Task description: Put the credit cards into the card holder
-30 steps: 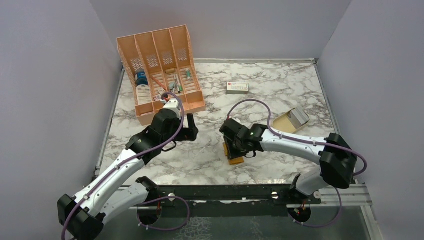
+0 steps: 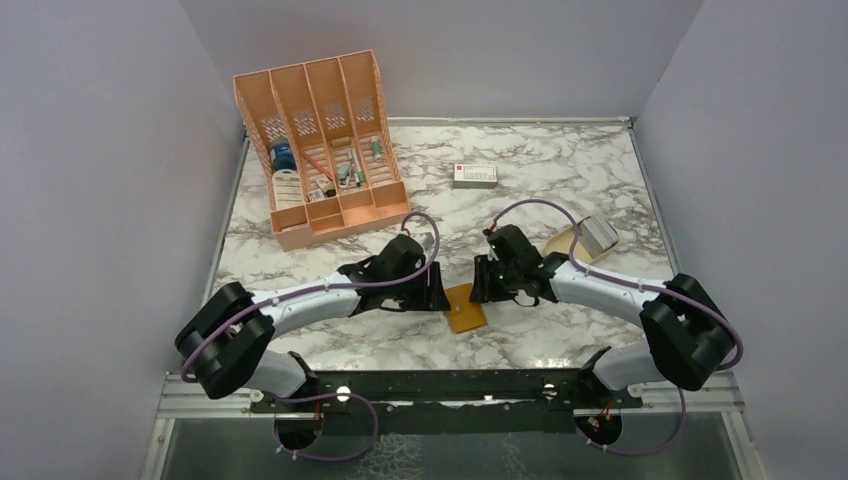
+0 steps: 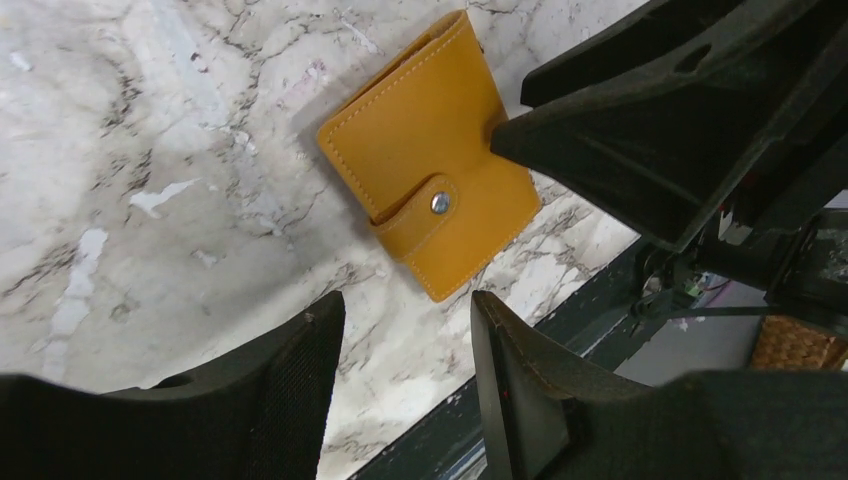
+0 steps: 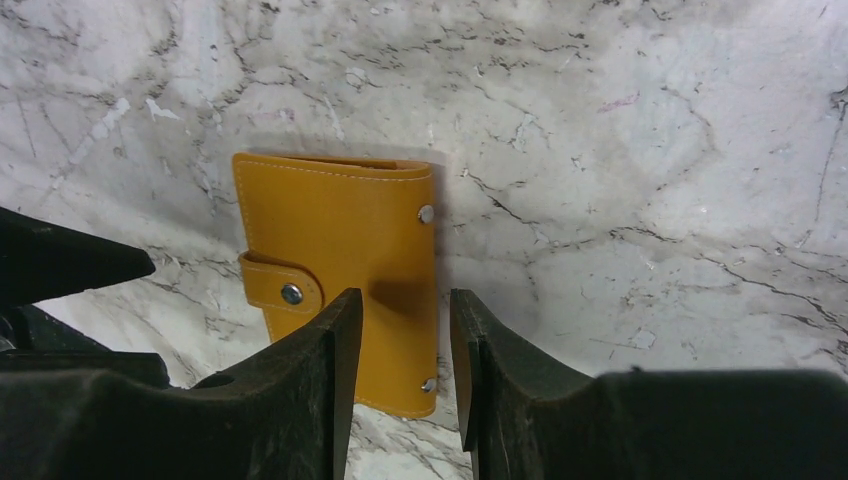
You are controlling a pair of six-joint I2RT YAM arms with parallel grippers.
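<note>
The mustard-coloured card holder (image 2: 465,315) lies closed on the marble table, its snap strap fastened in the left wrist view. My left gripper (image 2: 441,293) is at its left side, and in its own view the fingers (image 3: 305,365) are apart with nothing between them, near the strap end of the holder (image 3: 430,130). Over the holder's right part hangs my right gripper (image 2: 480,285). Its fingers (image 4: 345,345) stand apart too, one over the holder (image 4: 345,240) and the other just past its right edge, with nothing held. No loose cards can be made out clearly.
A cream tray (image 2: 560,243) with grey card-like pieces (image 2: 599,235) stands at the right. Toward the back are a small box (image 2: 475,176) and an orange organizer (image 2: 305,231) with stationery. The two grippers are close together; the table's back right is clear.
My left gripper has come right and toward the front, up to the card holder. My right gripper has shifted slightly right, uncovering more of the holder, which lies in the same place.
</note>
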